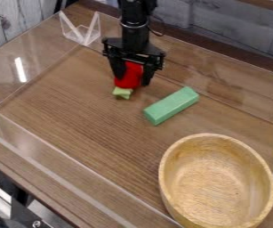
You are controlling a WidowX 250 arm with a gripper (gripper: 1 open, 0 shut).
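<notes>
The black gripper (132, 59) is at the top middle of the camera view, lowered over a red object (130, 77) that has a light green piece (122, 93) at its lower end. The fingers partly cover the red object; whether they hold it cannot be told. A green block (171, 105) lies to the right and slightly nearer on the wooden table (68, 134).
A large cream oval bowl (217, 187) fills the lower right. A clear plastic item (82, 28) is at the upper left near the table's back. The left and middle of the table are otherwise clear.
</notes>
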